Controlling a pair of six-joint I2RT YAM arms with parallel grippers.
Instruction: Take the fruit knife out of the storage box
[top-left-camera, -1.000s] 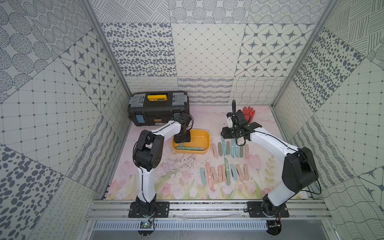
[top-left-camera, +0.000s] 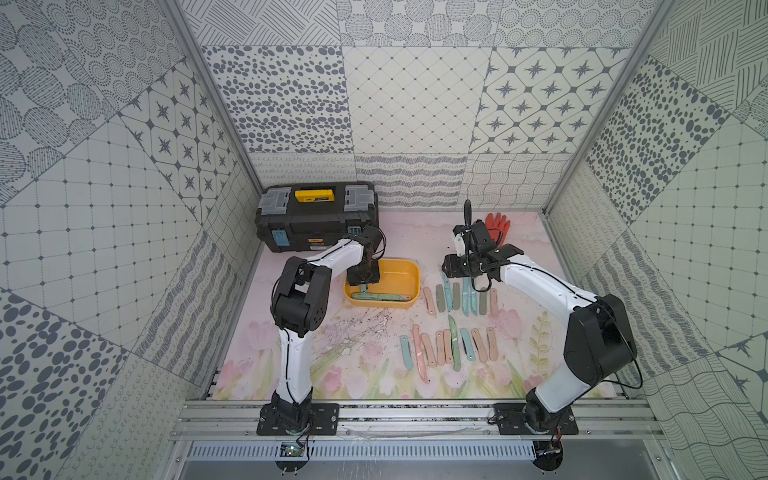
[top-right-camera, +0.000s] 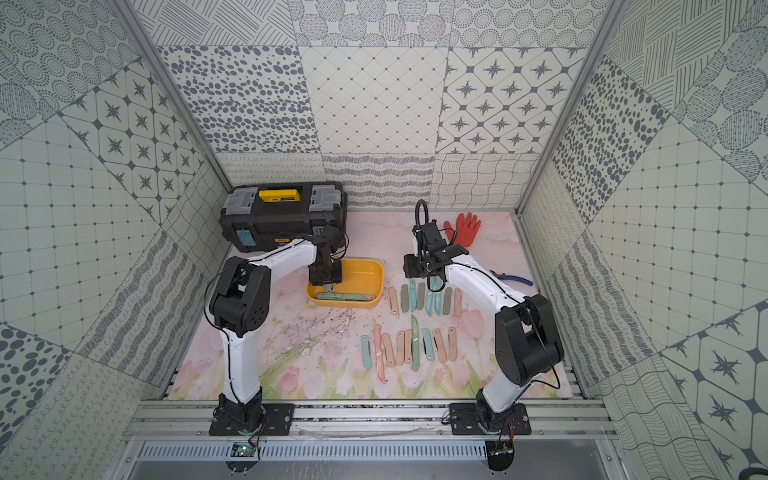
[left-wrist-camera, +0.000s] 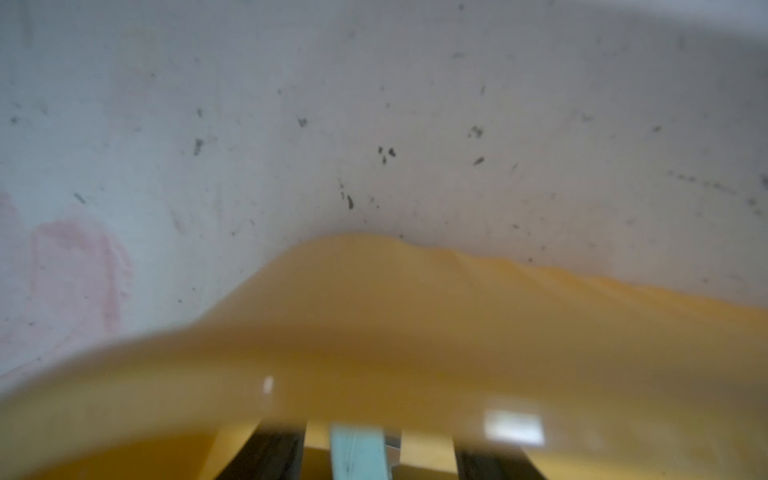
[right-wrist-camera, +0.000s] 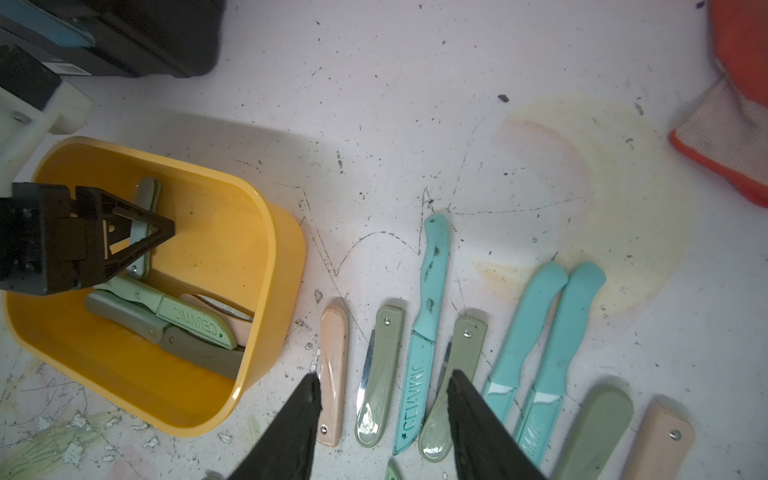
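Note:
The yellow storage box (top-left-camera: 400, 276) holds several folded and sheathed knives along its near side and a light teal knife (right-wrist-camera: 140, 225) standing crosswise at its left end. My left gripper is down inside the box, open around that teal knife; whether it touches it I cannot tell. In the left wrist view the box wall fills the lower half. My right gripper hangs open above the table, right of the box, over rows of knives, nothing visibly held.
A black toolbox (top-left-camera: 316, 216) stands behind the box. A red glove (top-right-camera: 464, 228) lies at the back right, pliers (top-right-camera: 512, 278) at the right. Rows of pastel knives cover the right and front middle; the table's left front is clear.
My left arm has shifted slightly, its elbow a little to the right, with the gripper staying low in the box. The right arm has not moved.

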